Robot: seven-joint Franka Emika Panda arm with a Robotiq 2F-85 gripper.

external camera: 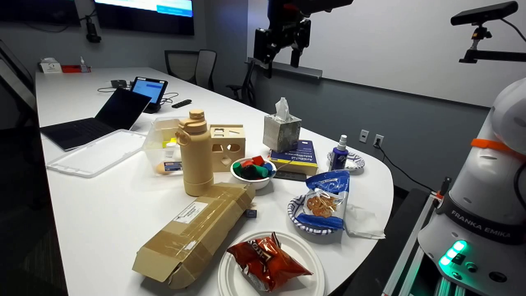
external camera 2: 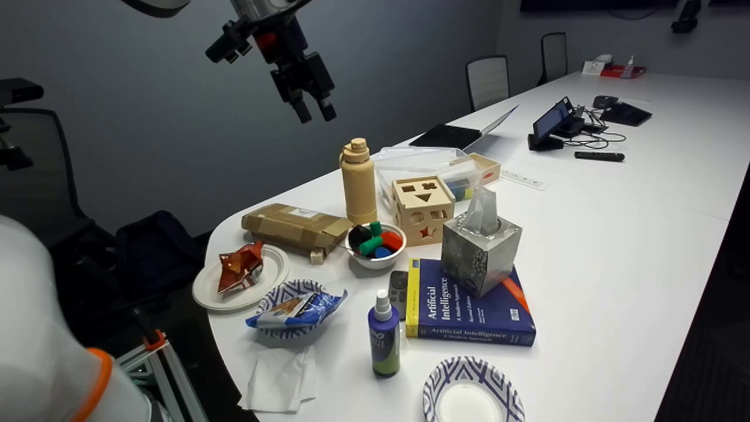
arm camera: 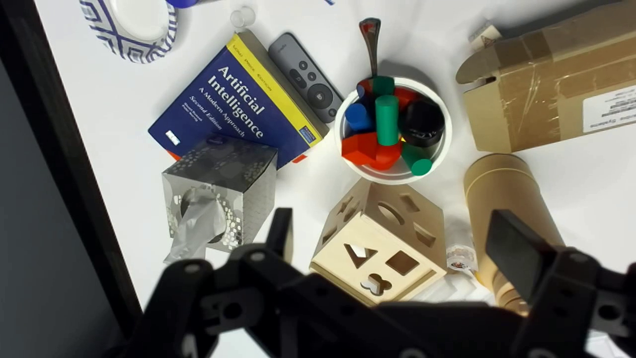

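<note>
High above the table hangs my gripper, its two fingers wide apart and empty; it also shows in exterior view 2 (external camera 2: 314, 113). Beneath it in the wrist view is a wooden shape-sorter cube (arm camera: 376, 238) with cut-out holes. A white bowl (arm camera: 441, 154) holds several coloured blocks and a spoon (arm camera: 370, 44). The tan bottle (arm camera: 504, 197) stands upright beside the cube. A silver tissue box (external camera 2: 481, 252) rests on the blue Artificial Intelligence book (external camera 2: 450, 327). Alongside the book lies a grey remote (arm camera: 305, 78).
A cardboard package (external camera: 197, 232) lies near a plate (external camera: 315, 266) with a red chip bag (external camera: 268, 261). The blue snack bag (external camera 2: 299, 309) sits in a patterned bowl. A spray bottle (external camera 2: 384, 336) stands by an empty patterned bowl (external camera 2: 436, 387). Bare table extends right of the book.
</note>
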